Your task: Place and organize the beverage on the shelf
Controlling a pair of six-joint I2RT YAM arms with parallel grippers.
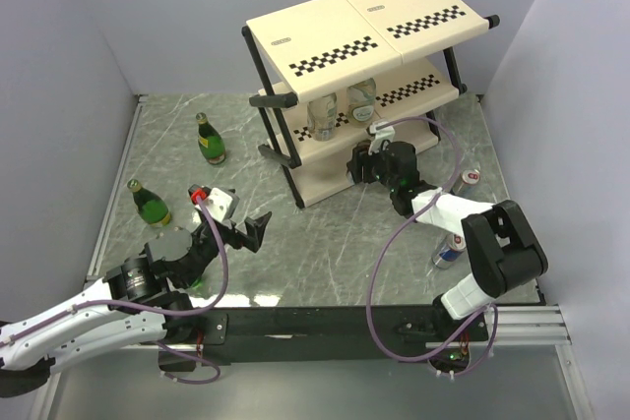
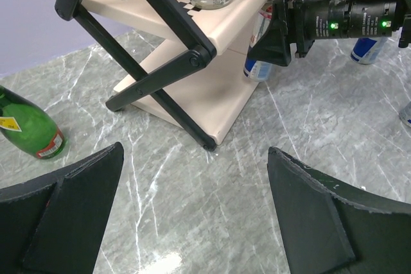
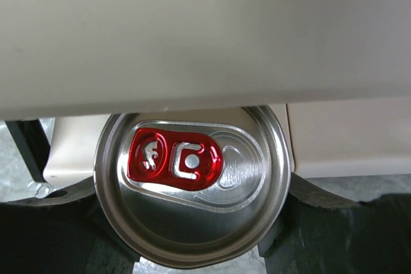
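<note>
My right gripper [image 1: 361,166] is shut on a silver-topped can [image 3: 192,222] with a red pull tab. In the left wrist view this can [image 2: 259,70] stands nearly upright at the front edge of the shelf's bottom board [image 2: 225,110]; whether its base touches the board I cannot tell. The middle board's edge [image 3: 205,94] hides the far part of the can's lid. Two silver cans stand on the middle board of the cream shelf [image 1: 369,22]. Over the counter's left side, my left gripper [image 1: 262,232] is open and empty.
Two green bottles, one nearer the back [image 1: 211,140] and one nearer the left edge [image 1: 150,204], stand at left. Two more cans [image 1: 466,182] are by the right arm. Black slanted shelf legs [image 2: 138,68] flank the boards. The middle counter is clear.
</note>
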